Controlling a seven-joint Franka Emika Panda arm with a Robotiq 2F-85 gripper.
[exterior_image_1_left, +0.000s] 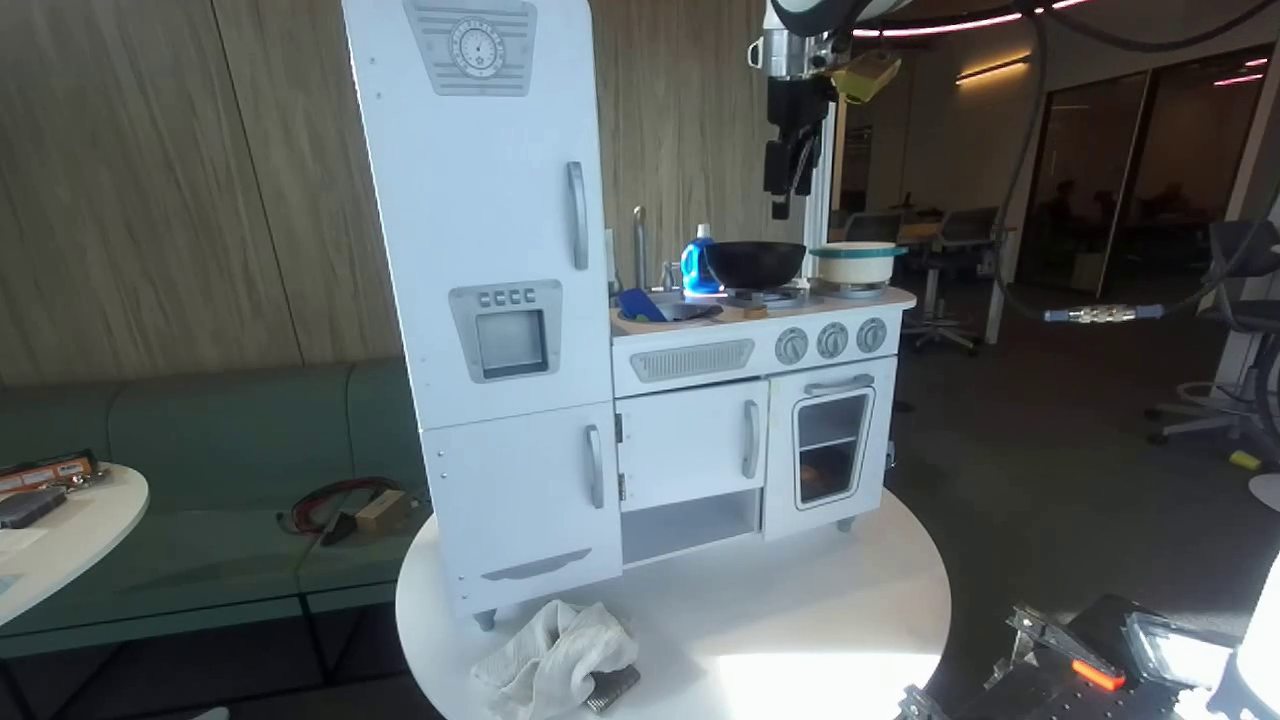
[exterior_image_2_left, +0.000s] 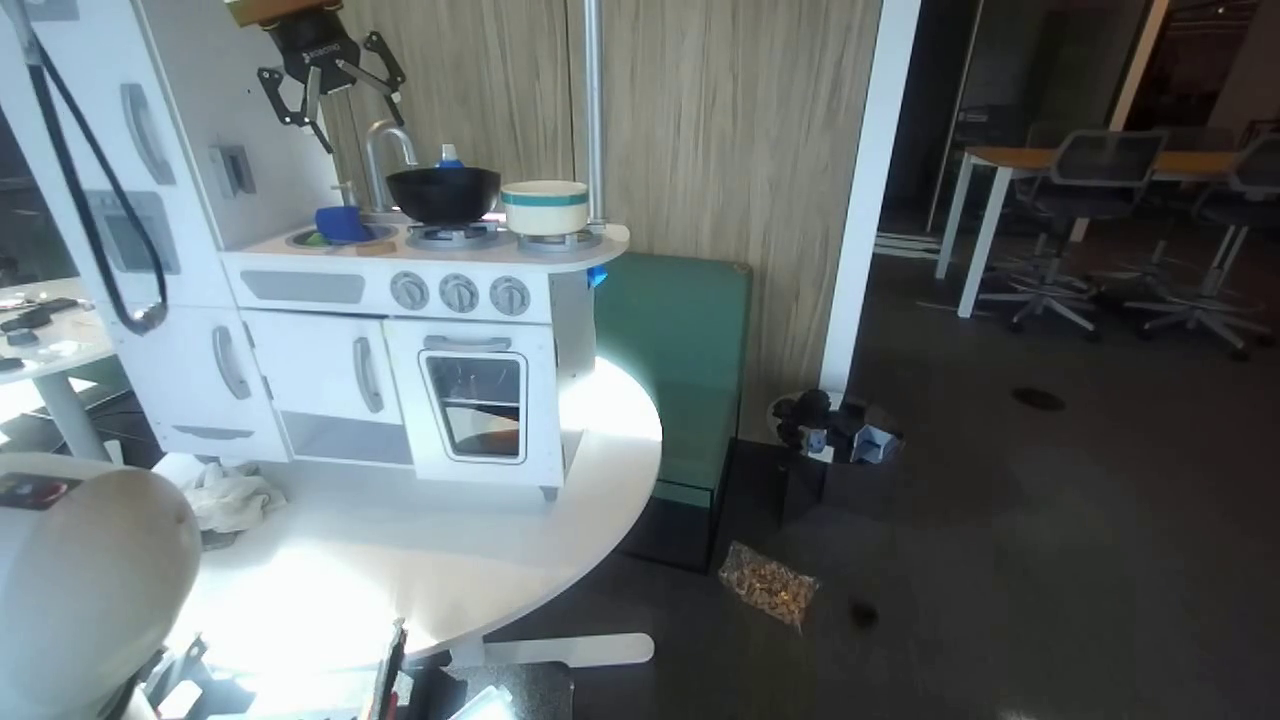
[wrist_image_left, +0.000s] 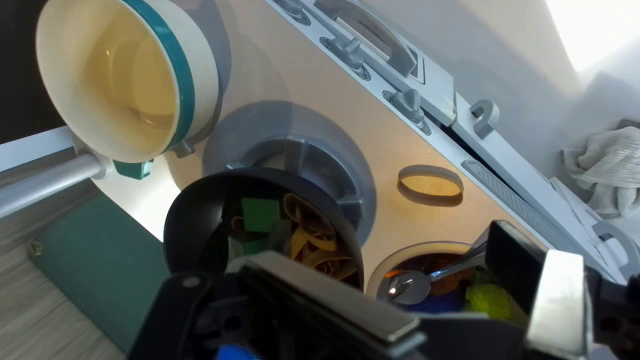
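My gripper stands open, its fingers wide apart with nothing between them. In exterior view 2 the gripper hangs above the toy kitchen's counter, up and left of the black pan. Within the black pan, which sits over a grey burner, lie a green block and several tan curved pieces. A white pot with a teal band rests on the other burner. The sink holds a spoon, a yellow-green item and a blue item. An oval ring lies on the counter.
A faucet and a blue bottle rise behind the counter. The tall toy fridge stands on its left. A white cloth lies on the round table, whose front is mostly clear.
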